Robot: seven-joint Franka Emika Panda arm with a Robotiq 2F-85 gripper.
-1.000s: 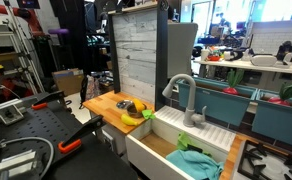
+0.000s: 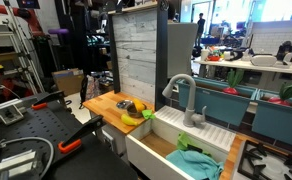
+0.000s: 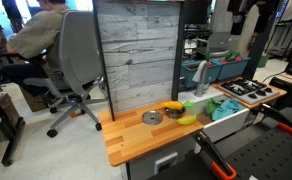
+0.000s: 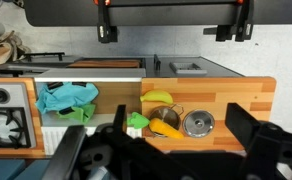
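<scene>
My gripper hangs high above the toy kitchen counter, its dark fingers spread wide at the lower part of the wrist view. Nothing shows held between them. Below lies a yellow banana (image 4: pixel 157 96) on the wooden counter. Beside it stands a metal pot (image 4: pixel 176 116) with an orange-yellow item (image 4: pixel 166 129) lying over it. To the pot's right is a round silver lid or dish (image 4: pixel 198 123), and to its left a green item (image 4: pixel 137 120). A teal cloth (image 4: pixel 68 96) with a darker green piece lies in the white sink (image 2: pixel 154 158).
A grey faucet (image 2: pixel 183 98) rises behind the sink. A stove (image 2: pixel 266 162) stands past it. White plank boards (image 3: pixel 144 66) wall off the counter's back. Black clamps (image 3: pixel 216 157) jut from the dark table edge in front. Bare wood (image 4: pixel 248 95) shows at the counter's end.
</scene>
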